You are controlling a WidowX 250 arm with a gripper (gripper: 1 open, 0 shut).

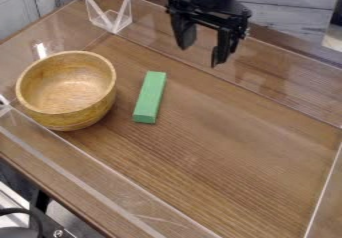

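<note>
A dark gripper (206,38) hangs at the top centre over the wooden table, pointing down, its two fingers apart with nothing visible between them. A tan bowl (67,94) sits at the left. Just right of the bowl a green block (150,98) lies lengthwise on the table, below and left of the gripper and apart from it.
A clear, angular object (110,10) stands at the upper left. A dark cable (34,218) runs at the lower-left edge. The centre and right of the tabletop (234,142) are bare.
</note>
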